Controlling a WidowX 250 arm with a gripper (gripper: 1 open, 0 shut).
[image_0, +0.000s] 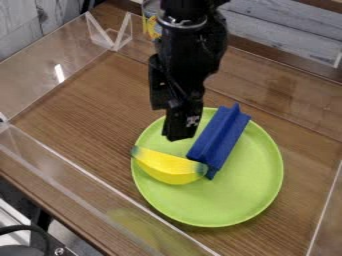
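My black gripper (179, 110) hangs over the back-left part of a green plate (221, 200), its fingers apart and pointing down, nothing seen between them. On the plate a yellow banana (167, 167) lies at the front left, just below the gripper. A blue bar-shaped object (221, 142) lies slanted on the plate's right side.
The wooden table (74, 130) is bare left of the plate and at the far right. Clear walls edge the left and front. Behind, mostly hidden by the arm, is a yellow object near the top edge.
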